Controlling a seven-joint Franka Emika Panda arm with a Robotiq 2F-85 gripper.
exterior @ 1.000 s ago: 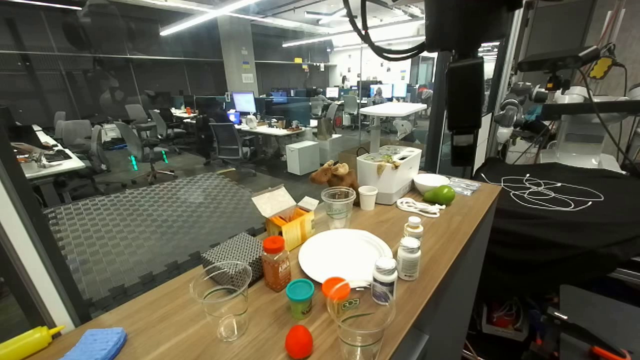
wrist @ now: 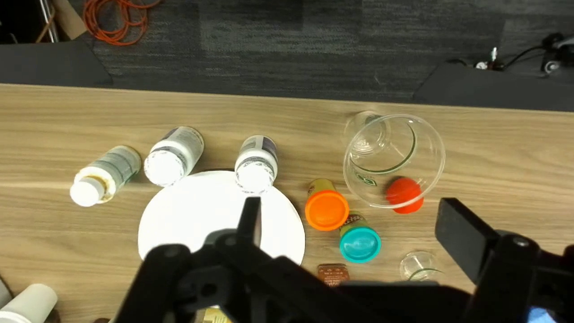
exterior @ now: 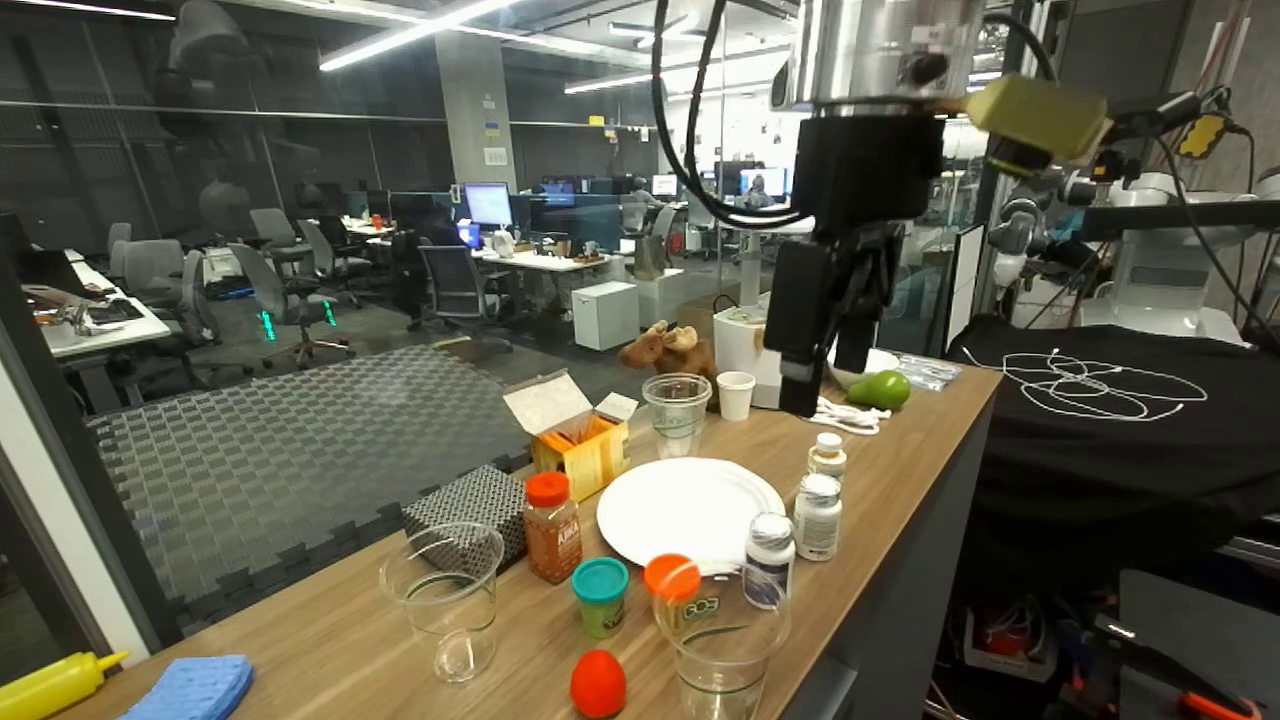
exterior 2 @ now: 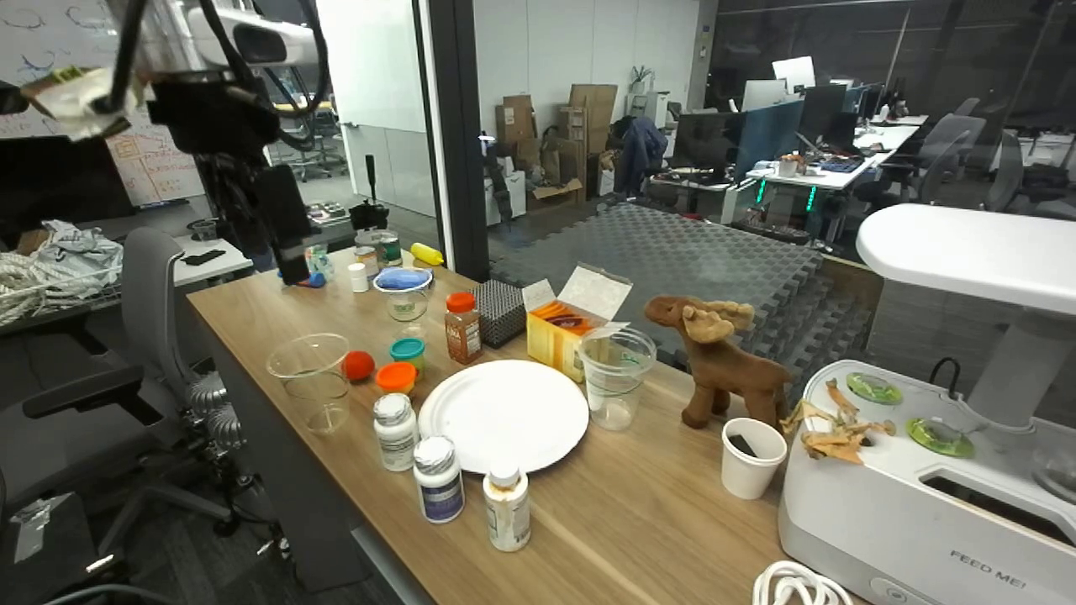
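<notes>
My gripper hangs high over the counter, its fingers wide apart with nothing between them. Below it in the wrist view stand an orange-lidded tub (wrist: 327, 211) and a teal-lidded tub (wrist: 360, 244), side by side. A clear plastic cup (wrist: 395, 161) is near the counter's front edge, with a red ball (wrist: 404, 194) beside it, partly seen through its wall. The white plate (exterior 2: 504, 418) lies flat and bare on top. Three white bottles (exterior 2: 396, 432) line its front side. A red-lidded spice jar (exterior 2: 463, 328) stands behind the tubs.
An open yellow box (exterior: 582, 446), a black mesh block (exterior: 470, 516) and another clear cup (exterior: 678, 414) stand along the back. A brown toy moose (exterior 2: 721, 363), a paper cup (exterior 2: 752, 459) and a white appliance (exterior 2: 908, 504) occupy the far end.
In exterior view 1 my arm has come lower and moved left, and the gripper has turned. The counter objects have not moved.
</notes>
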